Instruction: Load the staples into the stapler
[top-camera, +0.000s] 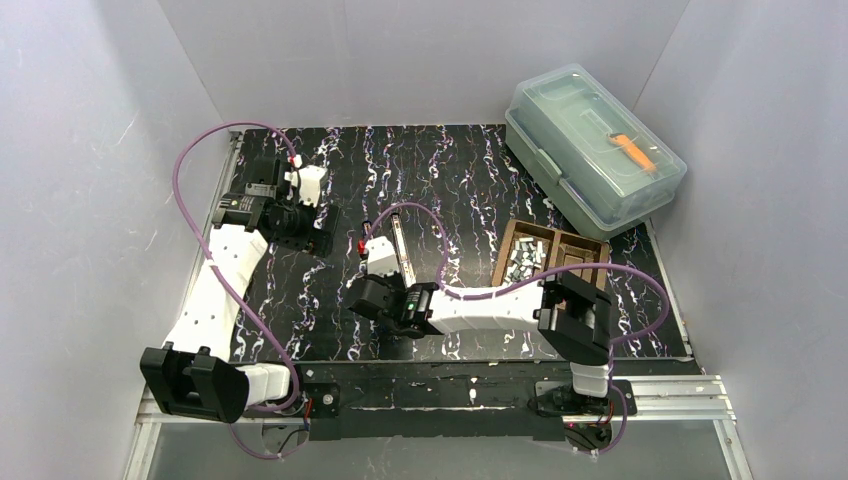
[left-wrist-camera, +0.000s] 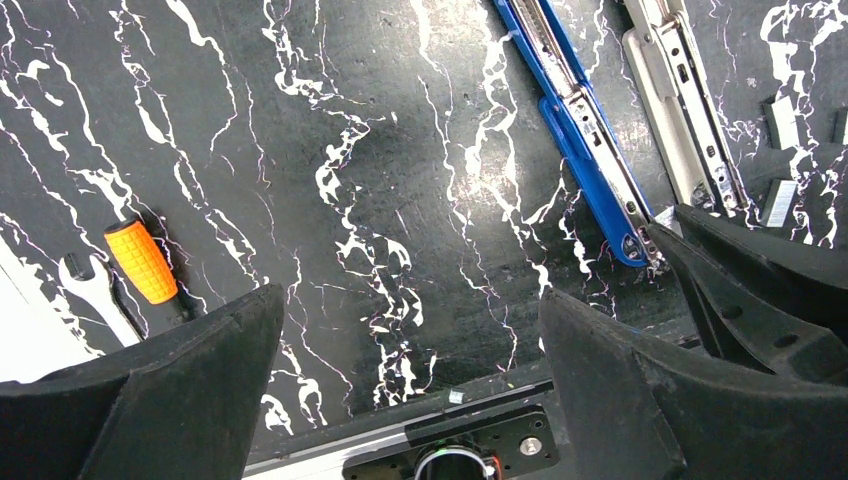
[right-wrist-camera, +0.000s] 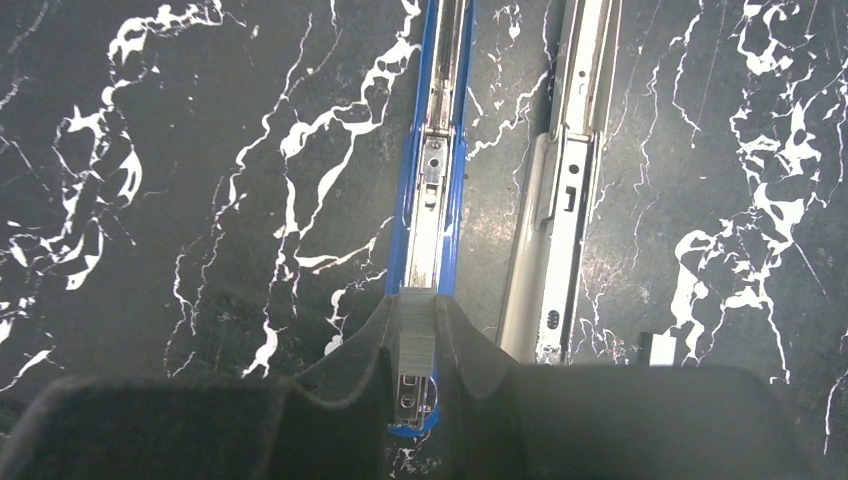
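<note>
A blue stapler (right-wrist-camera: 450, 215) lies opened out flat, its metal staple channel facing up. My right gripper is shut on a grey staple strip (right-wrist-camera: 417, 345), which lines up lengthwise over the front part of that channel. Whether the strip touches the channel or hovers just above it, I cannot tell. From the left wrist view, the right fingertips (left-wrist-camera: 672, 240) are at the stapler's front end. Beside the blue one is a beige stapler (right-wrist-camera: 525, 270), opened likewise. My left gripper stands open over bare table at the left, nothing between its fingers.
Loose staple strips (left-wrist-camera: 783, 122) lie right of the beige stapler. A wooden box (top-camera: 505, 255) holds several more, before a green lidded case (top-camera: 570, 150). An orange-handled screwdriver (left-wrist-camera: 142, 262) and a wrench (left-wrist-camera: 98, 297) rest at the left. Open table lies between.
</note>
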